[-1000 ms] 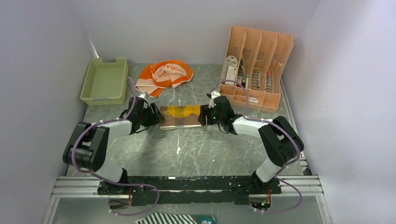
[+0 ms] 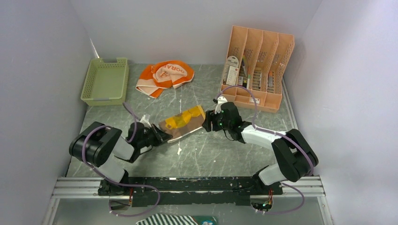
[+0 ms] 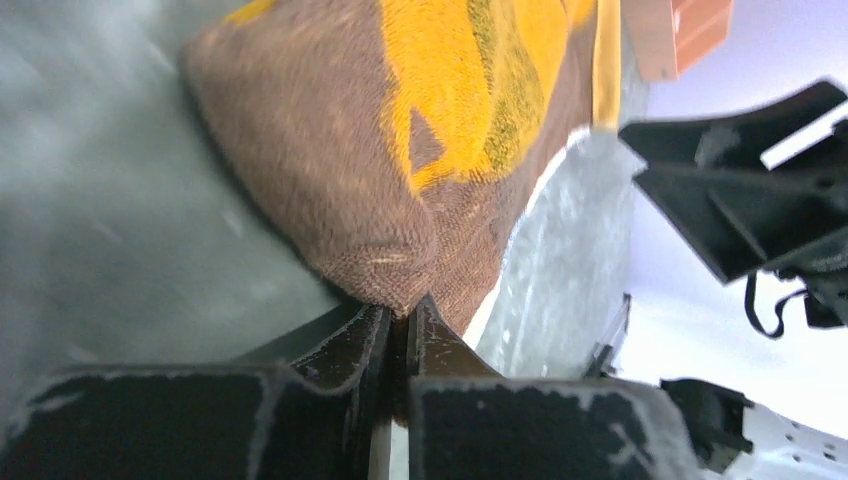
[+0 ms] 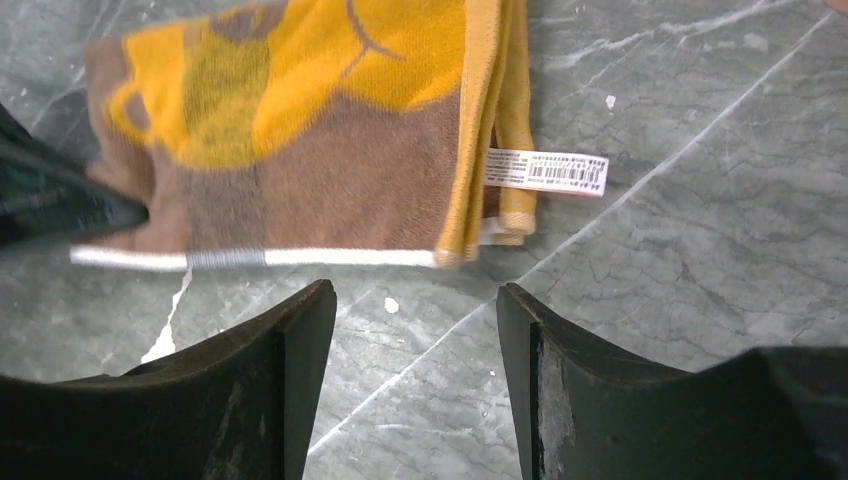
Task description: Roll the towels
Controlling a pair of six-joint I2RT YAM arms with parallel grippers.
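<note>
A folded brown and yellow towel (image 2: 183,122) (image 3: 470,90) (image 4: 300,170) lies slanted mid-table, a white label sticking out at its right end. My left gripper (image 2: 164,136) is shut on its left end, the cloth bunched between the fingertips. My right gripper (image 2: 210,119) stands part open beside the towel's right end, with only bare marble between its fingers in the right wrist view. An orange and white towel (image 2: 164,75) lies crumpled at the back.
A green basket (image 2: 104,101) stands back left, an orange divided organiser (image 2: 263,103) with items back right. The front middle of the marble table (image 2: 192,159) is clear.
My left gripper has shut on the towel's left end and moved toward the front, swinging the towel askew. My right arm has shifted slightly right and forward.
</note>
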